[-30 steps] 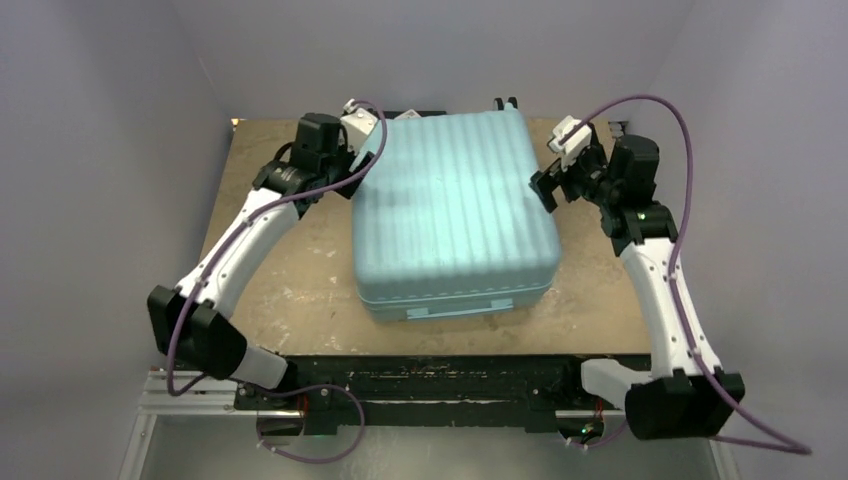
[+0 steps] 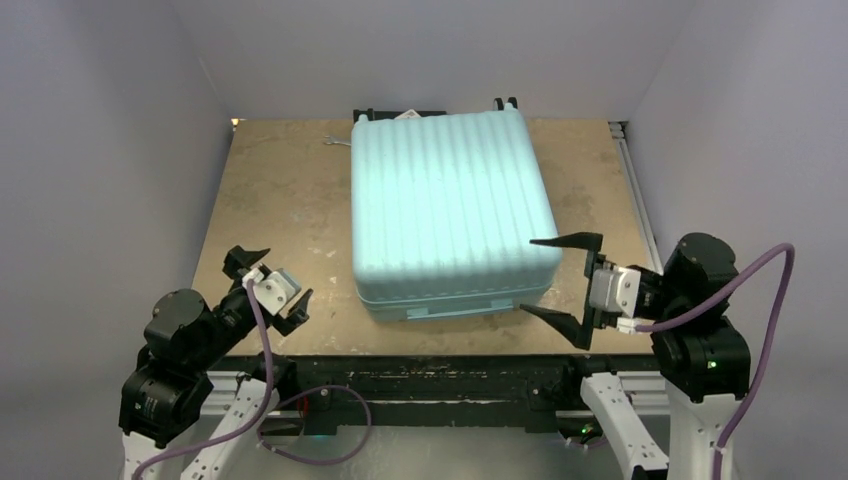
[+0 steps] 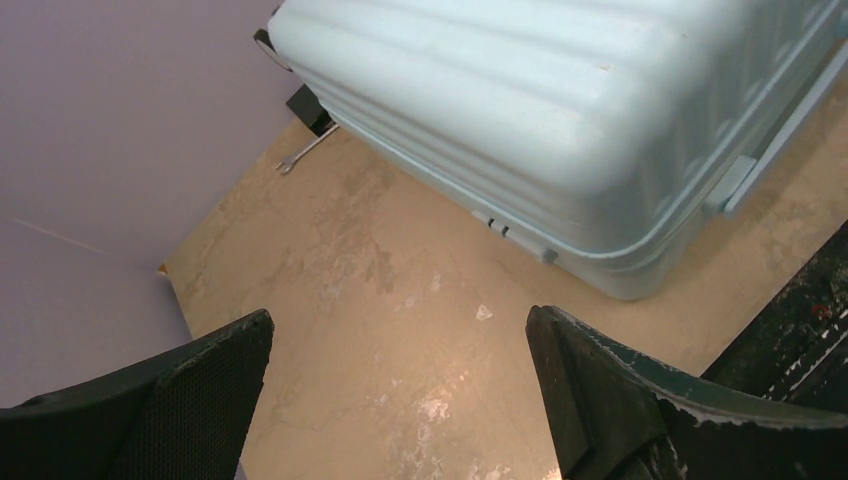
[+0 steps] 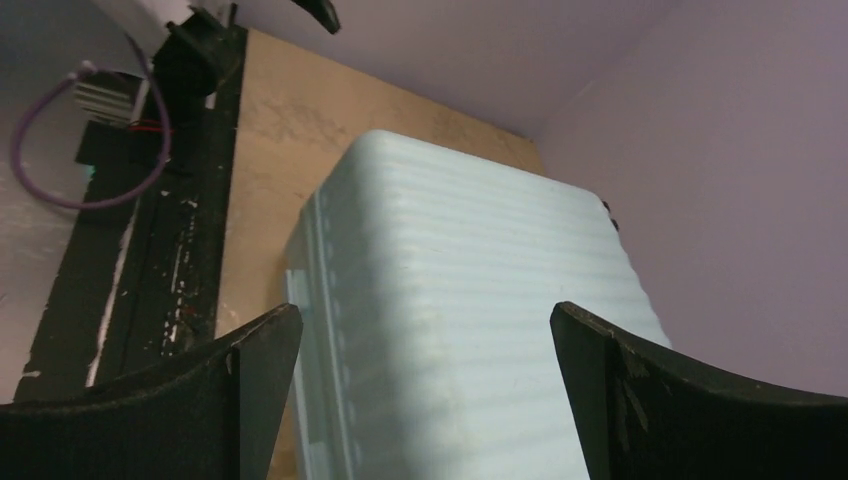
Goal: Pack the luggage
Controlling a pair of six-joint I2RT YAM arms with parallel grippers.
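A closed pale mint ribbed suitcase point(image 2: 450, 190) lies flat in the middle of the board, its handle point(image 2: 460, 310) on the front side. My left gripper point(image 2: 285, 272) stands open to the left of the suitcase's front corner, with bare board between its fingers in the left wrist view. My right gripper point(image 2: 527, 273) is open at the suitcase's front right, its fingers spread one above the other as seen from the top; the suitcase point(image 4: 470, 280) fills much of the space beyond them in the right wrist view. The inside of the suitcase is hidden.
A small wrench point(image 2: 337, 141) lies left of the suitcase's back corner, beside a dark fixture at the back edge. Walls enclose the board at back and sides. Bare board point(image 2: 280, 190) is free at left and right; a dark rail point(image 2: 450, 380) runs along the front.
Both arms have drawn back toward the front from beside the suitcase's upper part. My right gripper has also turned to point leftward. The suitcase looks unmoved.
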